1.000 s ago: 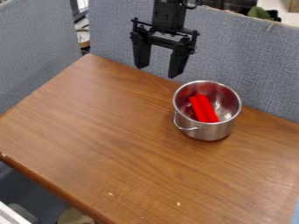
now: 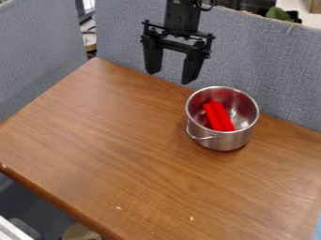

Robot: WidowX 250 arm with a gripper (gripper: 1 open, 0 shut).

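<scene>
A steel pot [image 2: 231, 135] with a wire handle stands on the right side of the wooden table, near the back. Inside it lies a red object [image 2: 217, 116], long and block-like. My black gripper [image 2: 174, 66] hangs open above the back of the table, up and left of the pot, with nothing between its two fingers.
The wooden table [image 2: 100, 141] is bare across its left, middle and front. Grey padded walls [image 2: 264, 66] border it at the back and left. A gap with clutter lies beyond the front left edge.
</scene>
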